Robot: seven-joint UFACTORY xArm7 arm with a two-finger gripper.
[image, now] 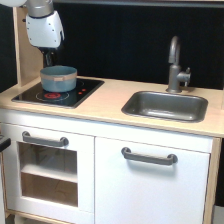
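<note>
A blue-grey pot [59, 82] stands upright on the black cooktop [89, 88] at the left of the toy kitchen counter. The white robot hand comes down from the upper left, and its dark gripper [49, 61] is at the pot's rear left rim. The fingers are small and dark against the black backdrop, and their lower ends are partly hidden by the pot. Whether they touch the rim or stand apart is not clear.
To the right, a metal sink [165, 105] is set into the wooden counter [112, 100], with a grey faucet [177, 70] behind it. The counter between cooktop and sink is clear. Below are cabinet doors with grey handles [149, 156].
</note>
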